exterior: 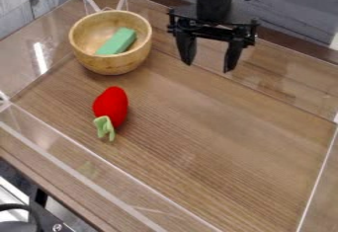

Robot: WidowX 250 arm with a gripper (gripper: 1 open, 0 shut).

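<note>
My black gripper (211, 40) hangs over the back middle of the wooden surface, open, its two fingers spread apart with nothing seen between them. To its left a tan bowl (97, 56) holds a green block (119, 40). A red object with a pale green tip (111, 108) lies at the lower left of the surface, apart from the bowl and the gripper.
The middle and right of the wooden surface (224, 157) are clear. A raised edge runs along the back. Black cable or hardware (16, 214) shows at the lower left corner.
</note>
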